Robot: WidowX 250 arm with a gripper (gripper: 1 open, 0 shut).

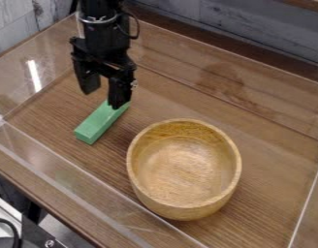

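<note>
My gripper (102, 92) hangs in the upper left of the camera view, open, over the wooden surface just above a green bar-shaped block (101, 122). The block lies flat and tilted, with nothing seen gripping it. A large tan oval bowl (184, 199) sits to the right and nearer the front, apparently empty.
The wooden surface is clear on the right and at the back right. A raised edge runs along the top right. Along the lower left are a pale strip and a dark cable near the corner.
</note>
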